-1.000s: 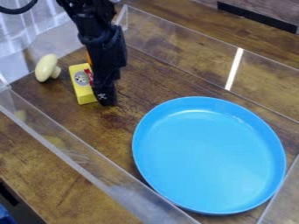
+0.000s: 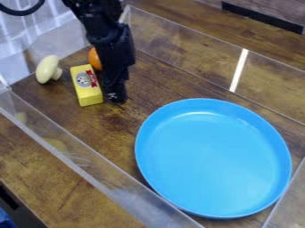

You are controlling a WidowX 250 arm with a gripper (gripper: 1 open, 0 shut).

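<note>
My black gripper [image 2: 112, 89] reaches down from the top left, its fingertips low beside the right side of a yellow box [image 2: 87, 85] with a printed label. Whether the fingers grip the box or stand apart is hard to tell. An orange round object [image 2: 95, 56] is partly hidden behind the arm. A pale cream mushroom-shaped object [image 2: 48, 69] lies to the left of the box.
A large blue plate [image 2: 212, 158] fills the lower right of the wooden surface [image 2: 179, 62]. Clear plastic walls edge the area. The wood between the box and the upper right is bare.
The gripper has shifted slightly, and more of the yellow box's label shows now. The plate and the mushroom-shaped object stay where they were.
</note>
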